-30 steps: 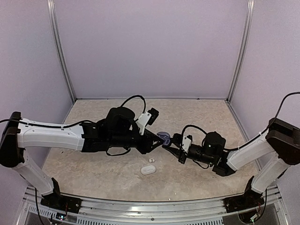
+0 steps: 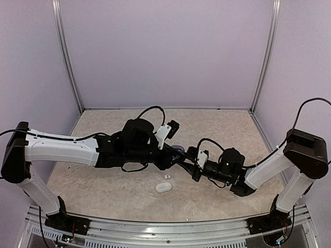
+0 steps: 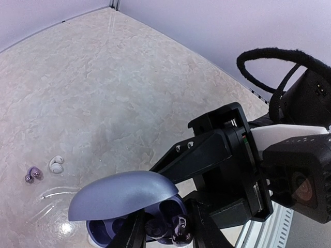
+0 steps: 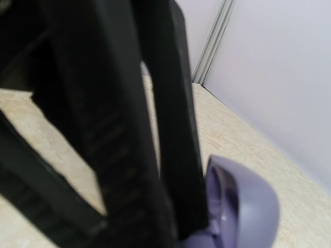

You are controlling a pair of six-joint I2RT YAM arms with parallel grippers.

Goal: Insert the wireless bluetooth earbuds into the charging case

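In the left wrist view the purple charging case stands with its lid raised, its inner wells facing my left gripper. That gripper is shut on a dark purple earbud, which lies right at the case's opening; whether it is seated in a well cannot be told. My right gripper comes in from the right side and is shut on the case. Seen from the right wrist, the case is beside a blurred black finger. From above, the two grippers meet around the case, mostly hidden.
Another small purple earbud lies on the table, beside a white earbud-like piece. In the top view a white case and small white pieces lie in front of the arms. Elsewhere the table is clear.
Both grippers have moved slightly closer together: the left one rightward, the right one leftward with the case. Less of the case shows from above now.
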